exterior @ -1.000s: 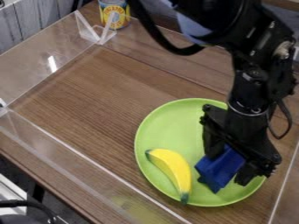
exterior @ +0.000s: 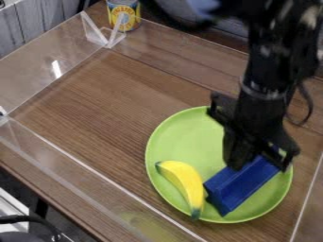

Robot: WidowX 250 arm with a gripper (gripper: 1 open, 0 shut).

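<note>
A green plate (exterior: 190, 142) rests on the wooden surface, holding a yellow banana (exterior: 184, 182) on its left and a blue block (exterior: 240, 186) on its right. The black gripper (exterior: 243, 151), motion-blurred, hangs over the plate just above the block's upper part. It looks shut, and nothing shows between its fingertips. The block lies on the plate below it.
A can (exterior: 124, 14) stands at the back left near a clear plastic wall (exterior: 32, 66). The wooden surface left of and behind the plate (exterior: 101, 104) is clear.
The gripper has risen from down over the block to just above it, leaving more of the block in view on the plate. The banana has not moved.
</note>
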